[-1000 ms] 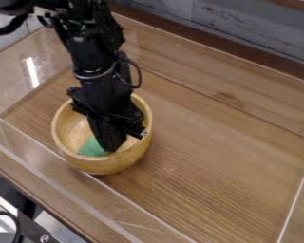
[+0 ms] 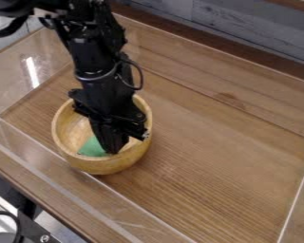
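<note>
My black gripper (image 2: 111, 142) reaches down into a round tan wooden bowl (image 2: 110, 163) near the left of the table, its fingertips low inside the bowl. A green object (image 2: 91, 146) lies in the bowl beside the fingertips, partly hidden by the gripper. The fingers look close together; whether anything is between them is hard to see, as the gripper body covers much of it.
The wooden table (image 2: 218, 161) is clear to the right and behind. A grey panelled wall (image 2: 231, 28) runs along the back. A dark cable lies at the lower left corner.
The gripper has shifted very slightly within the bowl; the bowl and green object stay in about the same place.
</note>
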